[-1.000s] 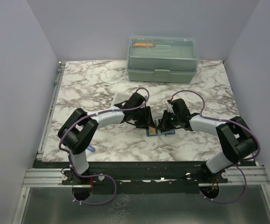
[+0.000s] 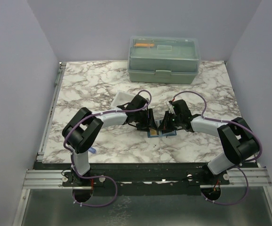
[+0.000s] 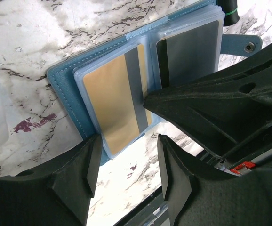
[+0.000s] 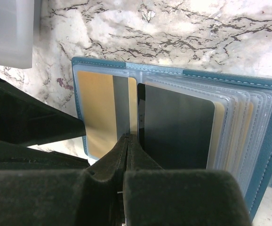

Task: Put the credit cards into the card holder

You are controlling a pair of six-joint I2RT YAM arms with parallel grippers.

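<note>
The blue card holder lies spread open on the marble table. In its left clear sleeve sits a gold card with a dark stripe, and in the right one a dark card. My left gripper stands open over the front edge of the gold card's sleeve, nothing gripped between its fingers. The right gripper is shut, its tips on the holder near the gap between the two sleeves; nothing shows between them. From above, both grippers hide much of the holder.
A white tray stands to the left behind the holder, partly under the left arm. At the back is a green lidded box. A small blue object lies near the front left. Open tabletop surrounds the holder's front.
The left arm has shifted slightly to the right, its gripper staying at the gold card's side of the holder. The right arm and the holder look unmoved.
</note>
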